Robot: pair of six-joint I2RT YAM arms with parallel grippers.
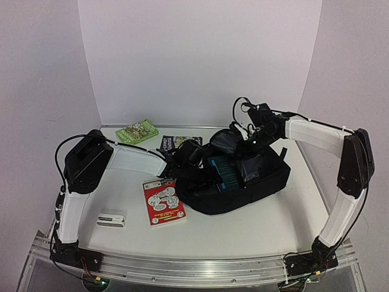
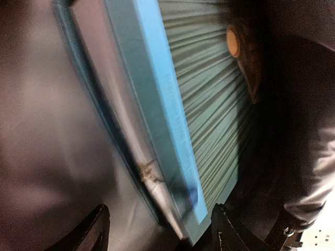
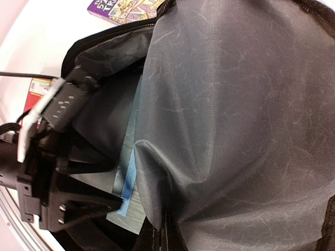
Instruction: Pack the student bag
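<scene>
The black bag (image 1: 243, 198) lies open with a blue-green book (image 1: 228, 172) inside it. In the left wrist view the book's light-blue spine strip (image 2: 172, 99) runs diagonally, and its striped cover (image 2: 207, 89) shows to the right. My left gripper (image 1: 213, 177) is inside the bag at the book's left edge. Its fingers (image 3: 86, 203) stand apart in the right wrist view; they do not visibly clamp the book. My right gripper is shut on a fold of the bag's grey fabric (image 3: 204, 125) at the bag's far side.
A red book (image 1: 164, 204) lies left of the bag, touching or close to its edge. Behind are a dark purple book (image 1: 182, 141) and a green packet (image 1: 137, 131). A small white box (image 1: 111, 220) sits front left. The front right of the table is clear.
</scene>
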